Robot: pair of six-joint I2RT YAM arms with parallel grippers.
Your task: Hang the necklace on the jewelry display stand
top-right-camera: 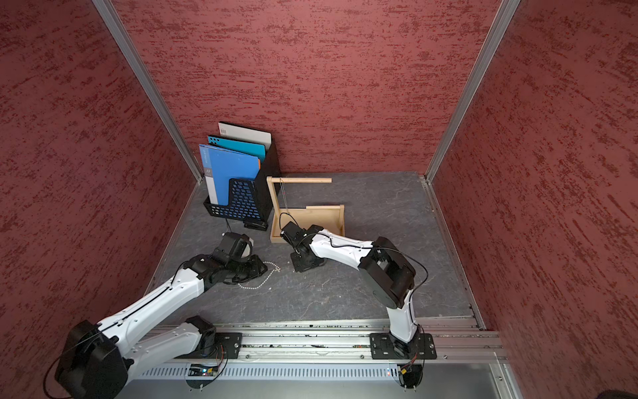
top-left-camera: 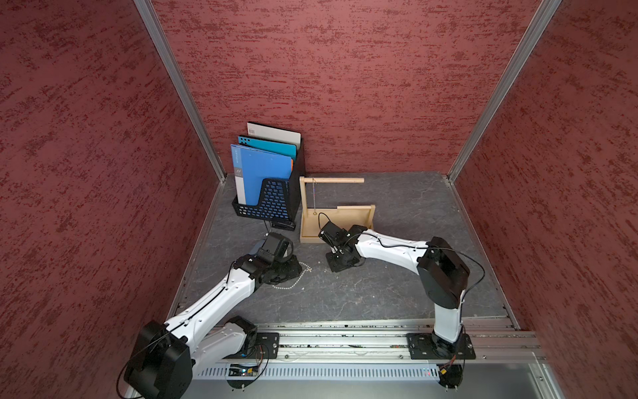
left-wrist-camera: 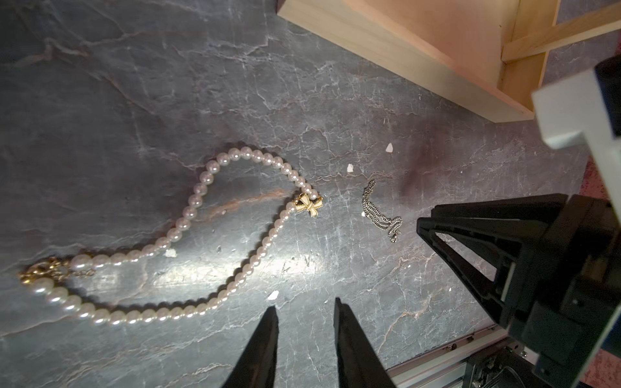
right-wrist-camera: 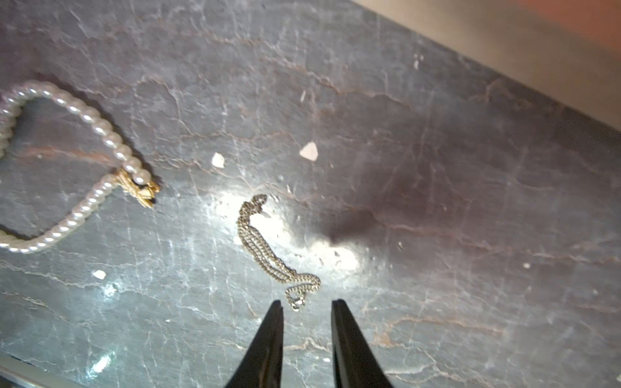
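A pearl necklace (left-wrist-camera: 194, 200) with a gold bow lies looped on the table under my left gripper, which is open and empty above it. To its right, a small bunched silver chain (right-wrist-camera: 265, 249) rests on the table. My right gripper hovers near that chain, fingers parted and nothing between them. Behind the right gripper stands the wooden display stand (top-left-camera: 302, 206). A thin chain (top-left-camera: 314, 196) hangs from the stand's top bar (top-left-camera: 339, 179), close to its left post.
At the back left, a black file holder (top-left-camera: 279, 199) with blue folders (top-left-camera: 262, 169) stands beside the stand. The two grippers are close together in front of the stand. Bare table (top-left-camera: 418, 199) lies at the right.
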